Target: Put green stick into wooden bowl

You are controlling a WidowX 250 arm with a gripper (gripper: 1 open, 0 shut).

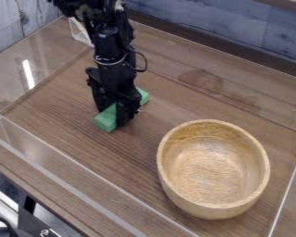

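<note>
The green stick [107, 119] lies on the brown table left of centre, its near end showing below the black gripper [114, 107]. A small bit of its far end shows to the right of the fingers; its middle is hidden behind them. The gripper points down over the stick with its fingers low at its sides; whether they press on it cannot be told. The wooden bowl [172, 176], pale and round, stands empty at the lower right, apart from the stick.
The table [64, 120] is bare to the left of the gripper and between stick and bowl. A dark blue wall [237, 32] borders the back right. Dark metal parts [21, 213] sit beyond the table edge at the lower left.
</note>
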